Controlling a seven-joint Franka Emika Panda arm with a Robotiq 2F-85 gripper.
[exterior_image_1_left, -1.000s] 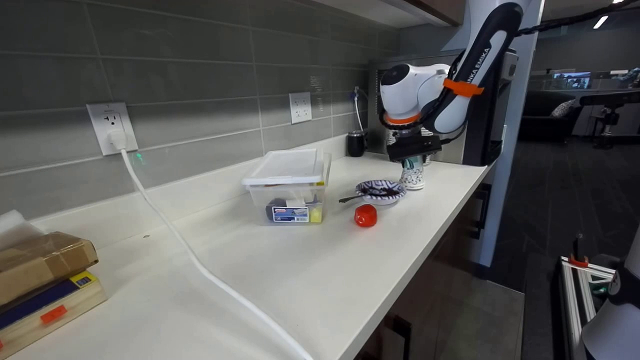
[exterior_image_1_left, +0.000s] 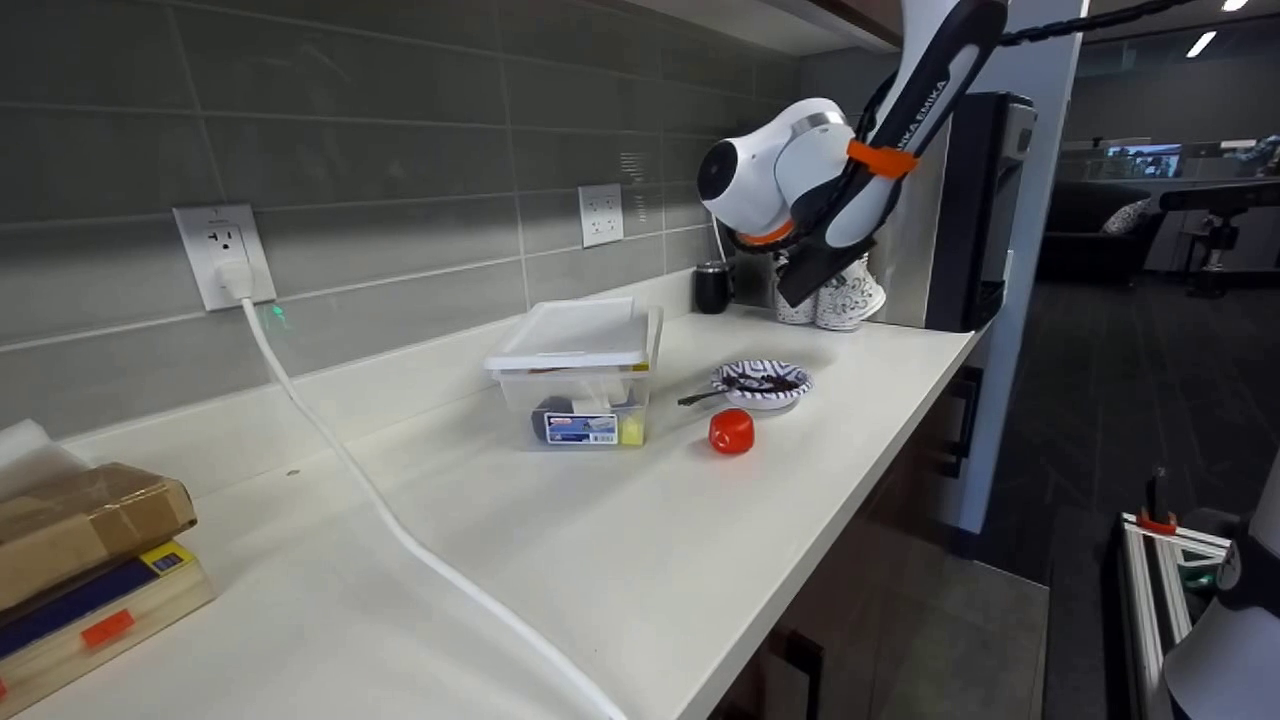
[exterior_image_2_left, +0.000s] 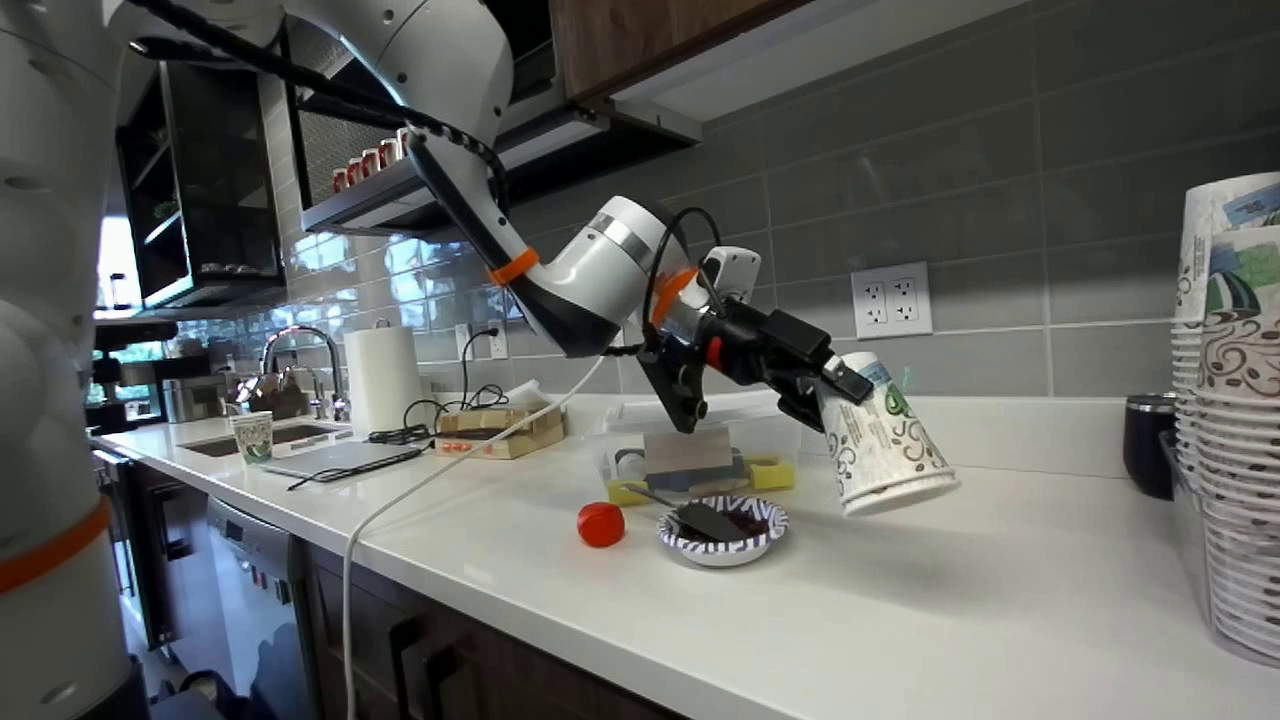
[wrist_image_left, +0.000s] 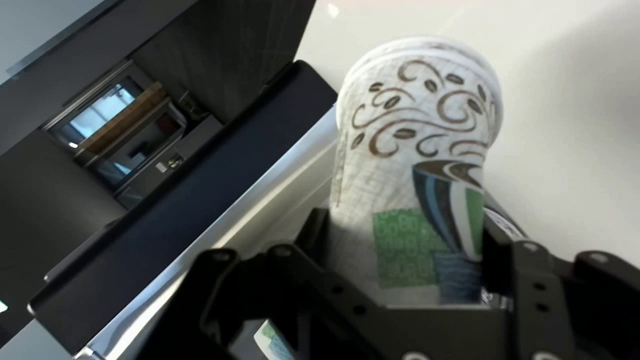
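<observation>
A patterned paper cup (exterior_image_2_left: 890, 444) hangs tilted above the counter, its wide rimmed end pointing down and to the right in exterior view 2. My gripper (exterior_image_2_left: 836, 390) is shut on the cup's narrower end. In the wrist view the cup (wrist_image_left: 414, 150) fills the space between the two dark fingers, its rolled rim away from me. Exterior view 1 shows the same cup (exterior_image_1_left: 849, 296) behind the dark gripper body, in front of other cups; the fingertips are hidden there.
A zigzag-patterned bowl (exterior_image_2_left: 723, 552) with a spoon and dark contents sits left of the cup, beside a red object (exterior_image_2_left: 600, 524). Behind them is a clear lidded bin (exterior_image_1_left: 573, 372). Stacked cups (exterior_image_2_left: 1236, 456) stand far right. Between bowl and stack the counter (exterior_image_2_left: 1020, 576) is bare.
The cup was upside down and low at the counter near the bowl. It has since risen and tilted with my gripper, and the arm has swung toward the wall.
</observation>
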